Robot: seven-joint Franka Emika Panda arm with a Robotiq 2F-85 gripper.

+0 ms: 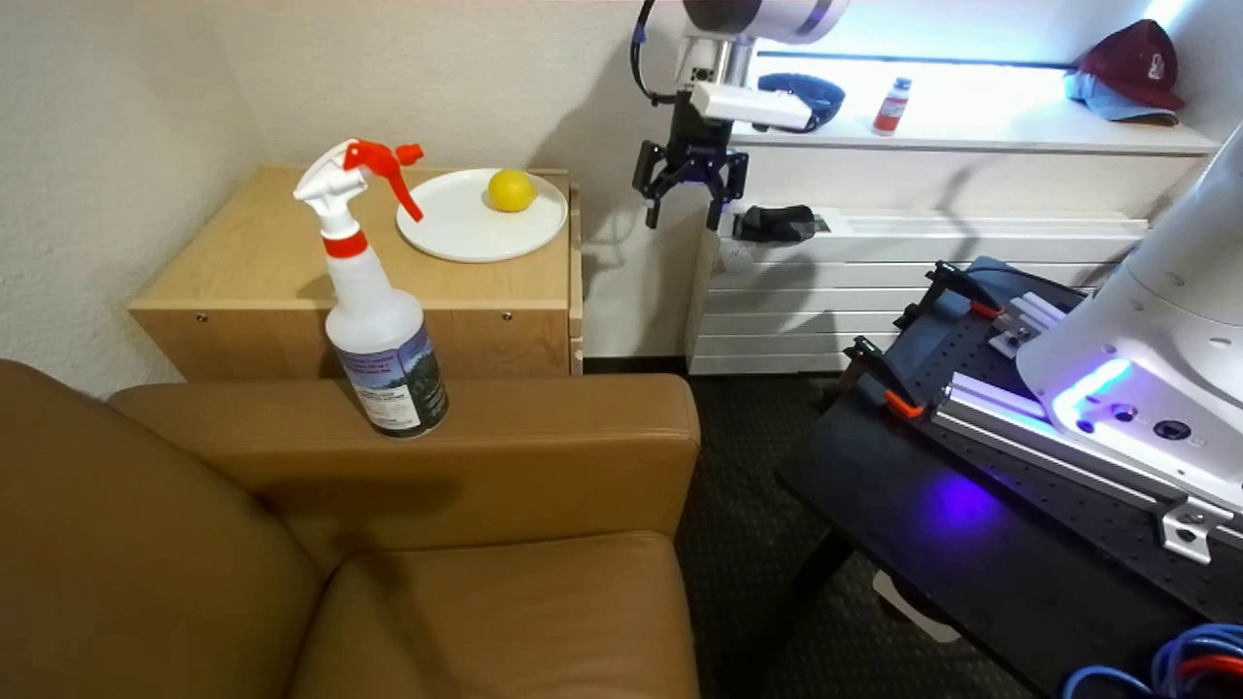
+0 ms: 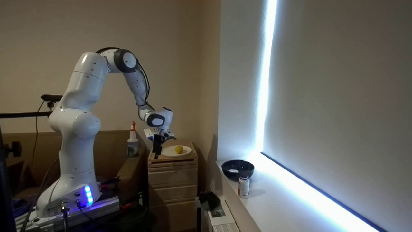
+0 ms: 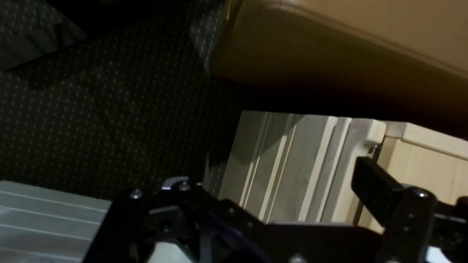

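Observation:
My gripper hangs in the air to the right of the wooden cabinet, its two fingers spread apart and nothing between them. On the cabinet a yellow lemon rests on a white plate, toward the plate's far right side. In the wrist view the two dark fingers stand wide apart over the cabinet's drawer fronts and the dark floor; neither lemon nor plate can be made out there. Exterior view 2 has the gripper left of the plate and lemon.
A spray bottle stands upright on the brown sofa's armrest. A dark bowl, a small bottle and caps occupy the windowsill. Something black lies on the white radiator.

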